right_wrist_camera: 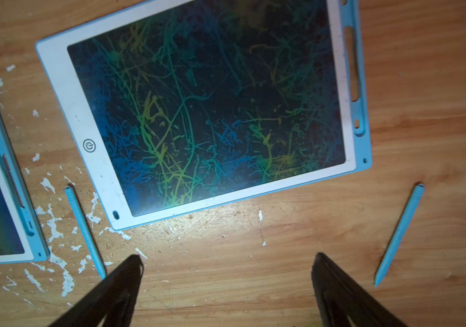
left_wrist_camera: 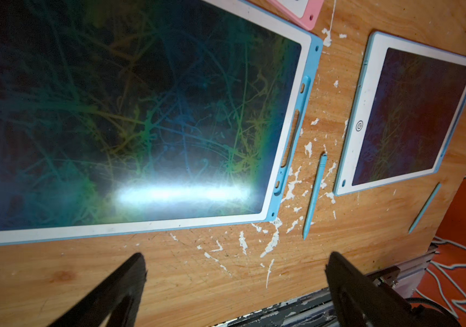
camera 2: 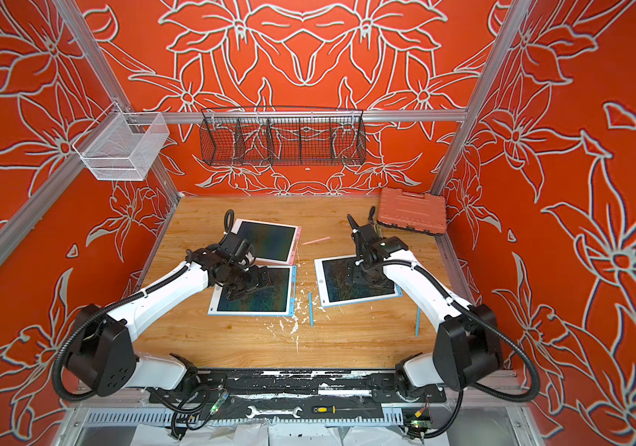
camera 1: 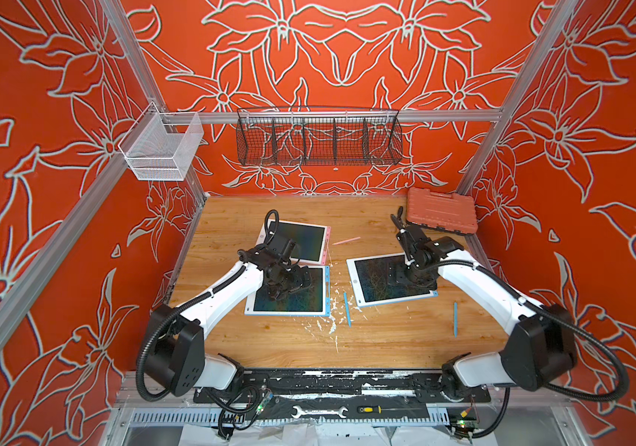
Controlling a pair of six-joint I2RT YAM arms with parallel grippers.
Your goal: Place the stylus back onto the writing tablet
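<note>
Two blue-edged writing tablets lie on the table, the left tablet (left_wrist_camera: pixel 162 125) beneath my left gripper and the right tablet (right_wrist_camera: pixel 227 109) beneath my right gripper. Both grippers hover with their fingers wide apart and nothing between them. A blue stylus (left_wrist_camera: pixel 314 196) lies on the wood between these tablets. Another blue stylus (right_wrist_camera: pixel 400 234) rests right of the right tablet, near its slotted edge. Behind the left tablet is a pink-edged tablet (camera 2: pixel 266 239), partly covered by my left arm in the top left view. A pink stylus (camera 1: pixel 347 241) lies to its right.
A red-orange case (camera 1: pixel 440 210) occupies the back right corner. A black wire basket (camera 1: pixel 318 137) and a white basket (camera 1: pixel 161 152) hang above the table. Bare wood (camera 1: pixel 377 345) runs along the front. A wrench (camera 1: pixel 319 411) and a screwdriver lie beyond the front edge.
</note>
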